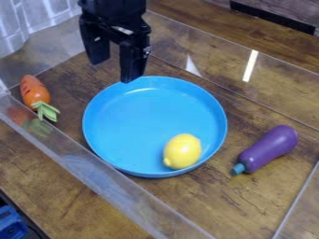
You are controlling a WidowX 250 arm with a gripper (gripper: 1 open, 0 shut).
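Observation:
My black gripper hangs open above the back edge of a blue plate, with nothing seen between its fingers. A yellow lemon rests on the plate's front right part. An orange toy carrot with green leaves lies left of the plate. A purple toy eggplant lies to the right of the plate.
The wooden surface has clear plastic walls round it, one crossing the front left. A blue object shows at the bottom left corner. The back right of the wood is clear.

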